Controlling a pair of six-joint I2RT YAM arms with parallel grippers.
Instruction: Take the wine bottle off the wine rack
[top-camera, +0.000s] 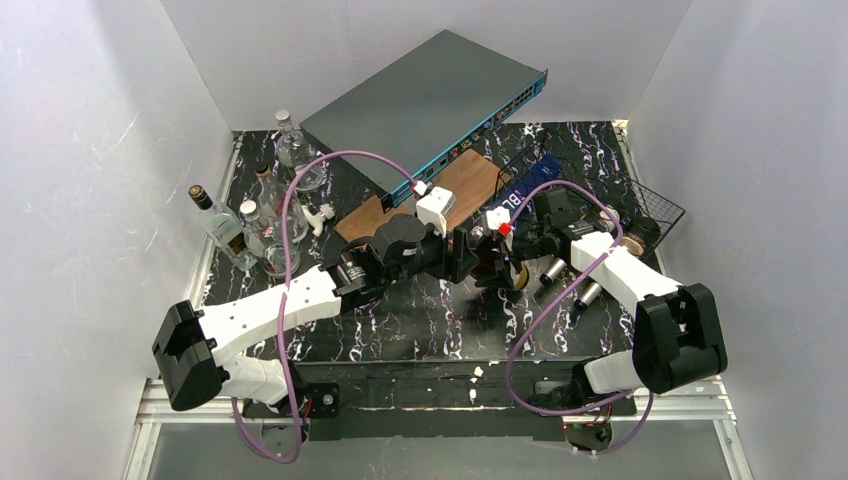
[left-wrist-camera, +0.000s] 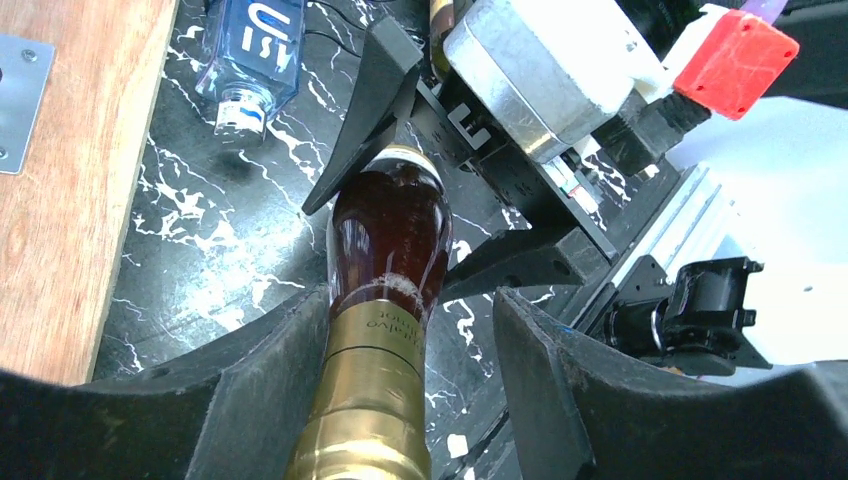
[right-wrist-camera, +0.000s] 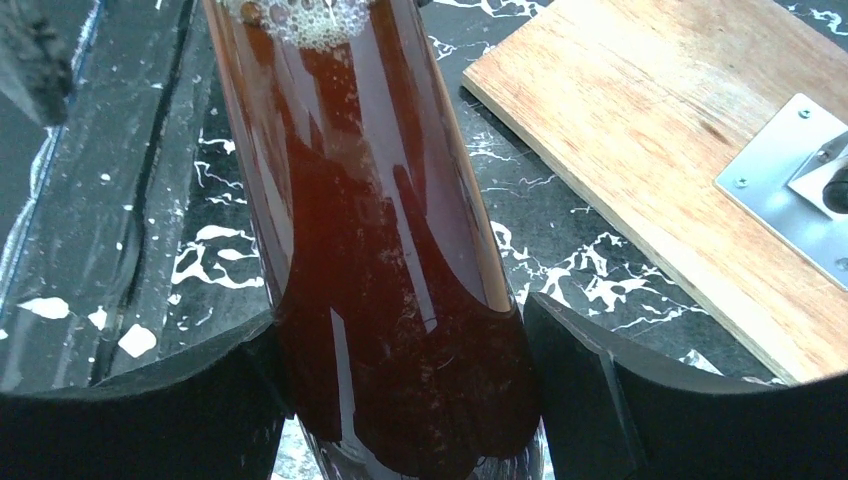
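A wine bottle (left-wrist-camera: 390, 235) with dark red-brown liquid inside and gold neck foil is held tilted above the dark marbled counter. My right gripper is shut on its body, a finger on each side. In the left wrist view the gold neck runs between the fingers of my left gripper, which stands open, a gap showing on the neck's right. From the top, the arms meet near the middle and mostly cover the bottle (top-camera: 484, 266). A wooden board (right-wrist-camera: 640, 130) with a metal bracket (right-wrist-camera: 790, 185) lies beside and below it.
A large grey box (top-camera: 430, 110) overhangs the board at the back. Several clear bottles (top-camera: 265, 240) stand at the left. A black wire rack (top-camera: 655, 205) and cans crowd the right. The front counter (top-camera: 420, 335) is clear.
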